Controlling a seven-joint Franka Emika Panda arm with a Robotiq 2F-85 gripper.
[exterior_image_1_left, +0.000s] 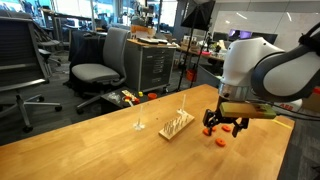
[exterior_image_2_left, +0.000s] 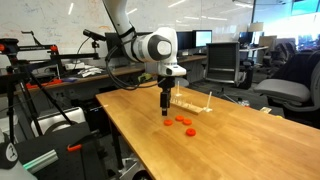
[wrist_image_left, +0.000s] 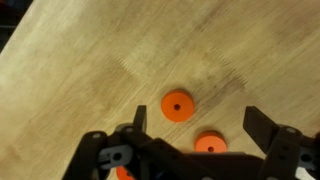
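Note:
My gripper is open, pointing down above the wooden table, with nothing held. In the wrist view, an orange-red disc with a small central hole (wrist_image_left: 170, 106) lies flat between and beyond the fingertips. A second disc (wrist_image_left: 204, 143) sits nearer the gripper's body, and a third (wrist_image_left: 121, 174) is partly hidden by it. Exterior view 2 shows four discs as a loose group. The fingers (exterior_image_2_left: 165, 112) hang close beside this group, apart from the tabletop.
A wooden rack with several upright pegs (exterior_image_1_left: 176, 127) stands beside the discs. Thin upright posts (exterior_image_1_left: 139, 125) rise near it. Small coloured items (exterior_image_1_left: 129, 97) lie at the table's far edge. Much of the table (exterior_image_1_left: 90, 150) is bare.

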